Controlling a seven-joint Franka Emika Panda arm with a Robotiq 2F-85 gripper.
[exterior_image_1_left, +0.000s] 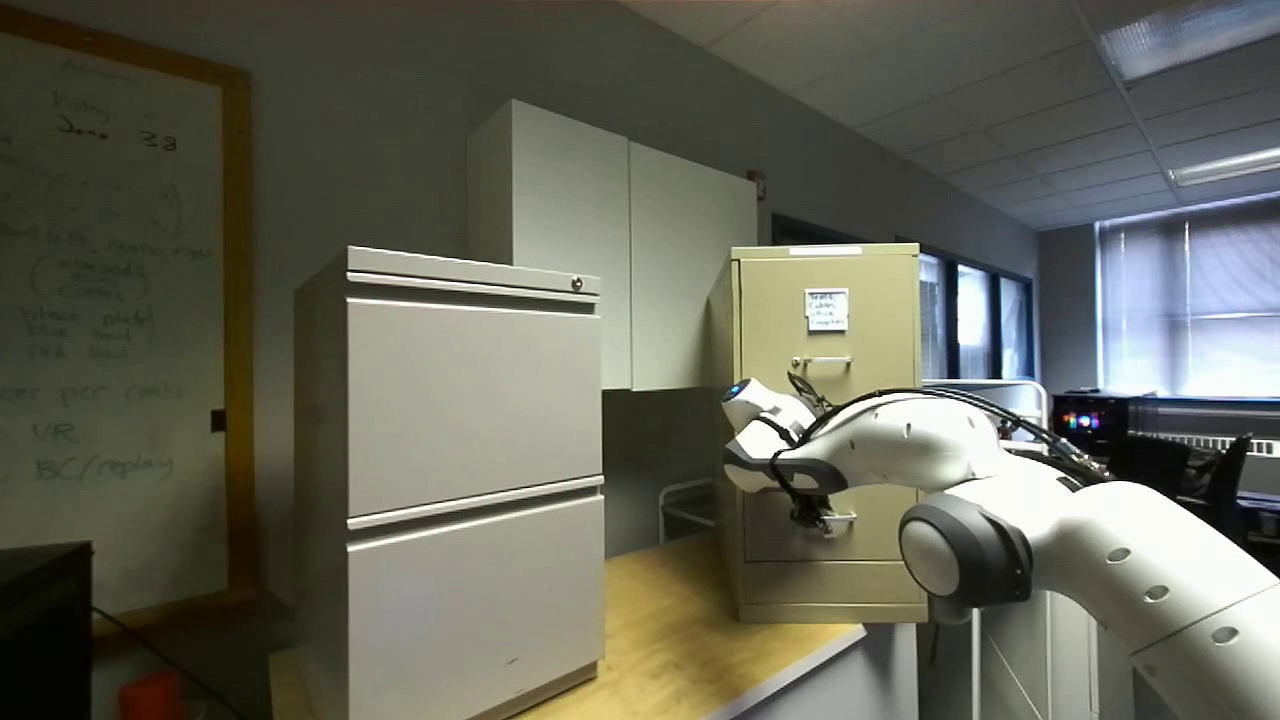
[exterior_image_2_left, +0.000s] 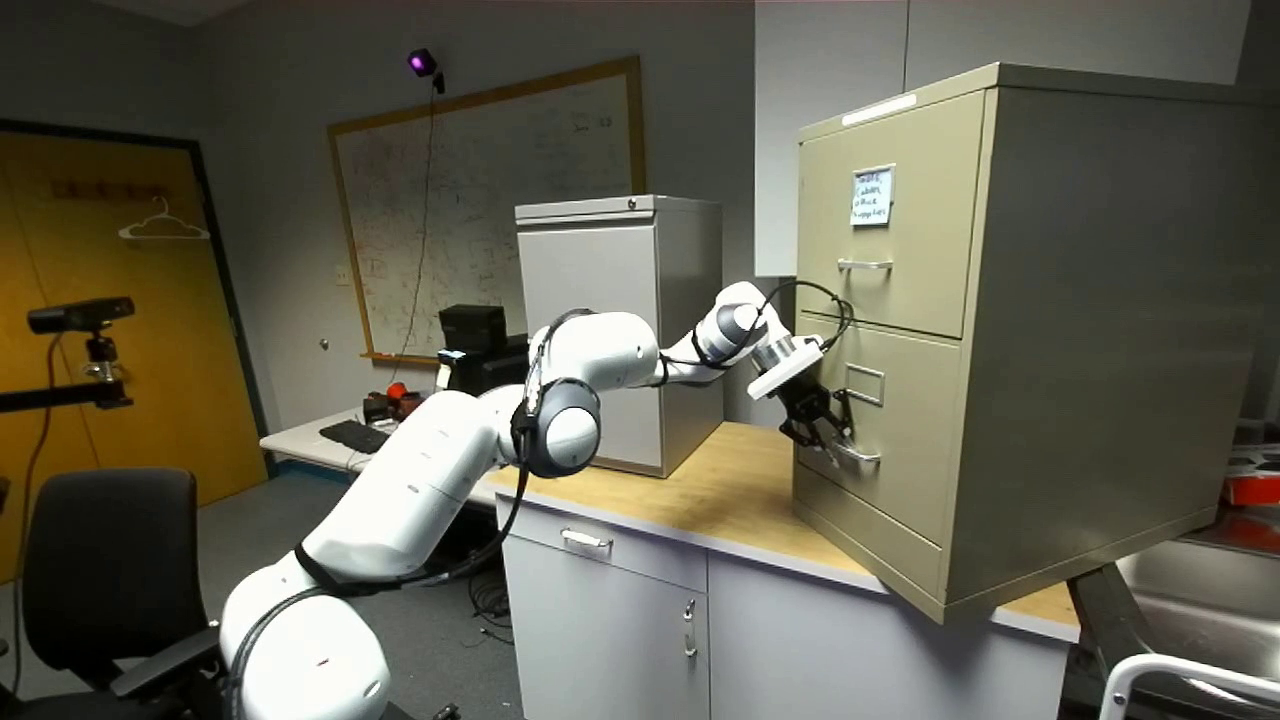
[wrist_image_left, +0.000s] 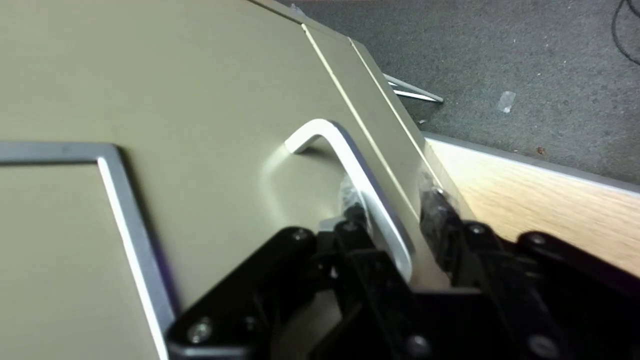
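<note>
The tan filing cabinet stands on the wooden counter with its drawers closed. Its lower drawer has a silver handle, seen close up in the wrist view. Around that handle is my gripper, one black finger on the inner side and the other finger on the outer side. The fingers are shut on the handle. From exterior view 2, my gripper reaches down to the handle's left part. In exterior view 1 the gripper partly covers the handle.
A grey two-drawer cabinet stands on the same counter. An empty label frame sits above the held handle, and the upper drawer's handle is higher up. Open floor lies before the counter.
</note>
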